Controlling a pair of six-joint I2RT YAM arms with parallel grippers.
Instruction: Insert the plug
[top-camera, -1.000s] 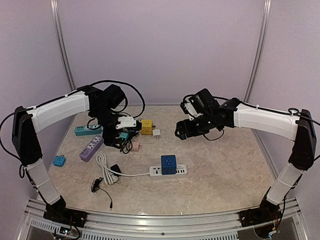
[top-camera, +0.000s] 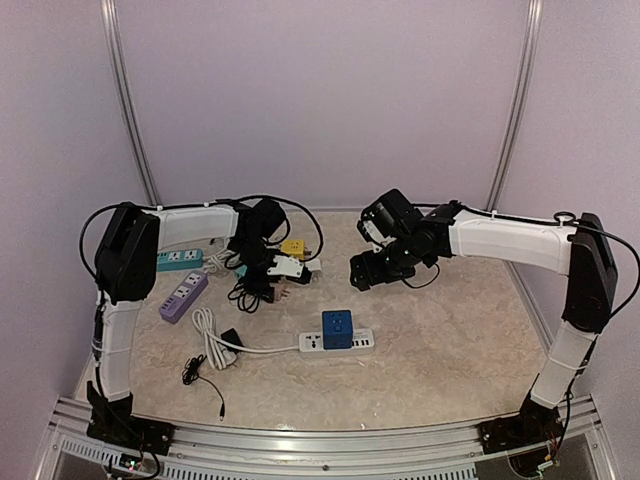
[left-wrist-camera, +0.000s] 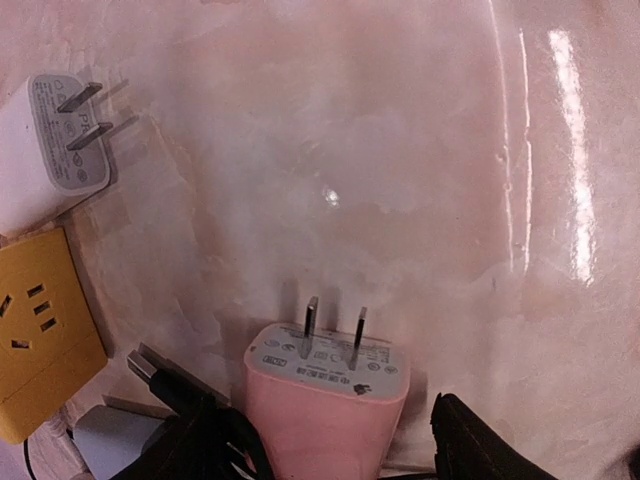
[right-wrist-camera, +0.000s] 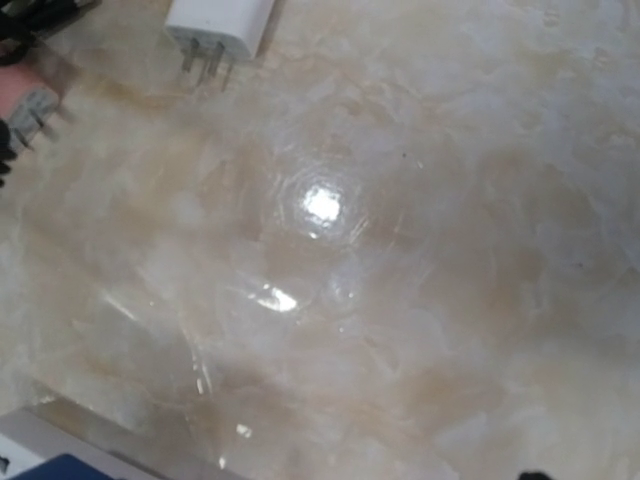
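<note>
In the left wrist view a pink plug (left-wrist-camera: 325, 425), two metal prongs pointing up and away, lies between the fingers of my left gripper. They stand open, with a visible gap on the plug's right; a black cable crowds its left. From the top, the left gripper (top-camera: 278, 284) covers most of that plug. A white plug (left-wrist-camera: 35, 160) lies farther off at left. The blue cube socket (top-camera: 337, 328) sits on a white power strip (top-camera: 312, 341) at the table's middle. My right gripper (top-camera: 366, 272) hovers above bare table; one fingertip (right-wrist-camera: 535, 476) shows at its wrist view's bottom edge.
A yellow socket block (left-wrist-camera: 45, 330) and a dark cable (left-wrist-camera: 205, 405) crowd the left gripper. A purple strip (top-camera: 184, 297), a teal strip (top-camera: 180, 260) and a black adapter (top-camera: 231, 338) lie on the left. The right side of the table is clear.
My left gripper has swung right from over the cables and come to the pink plug, which it now mostly covers from above. The right arm has shifted only slightly.
</note>
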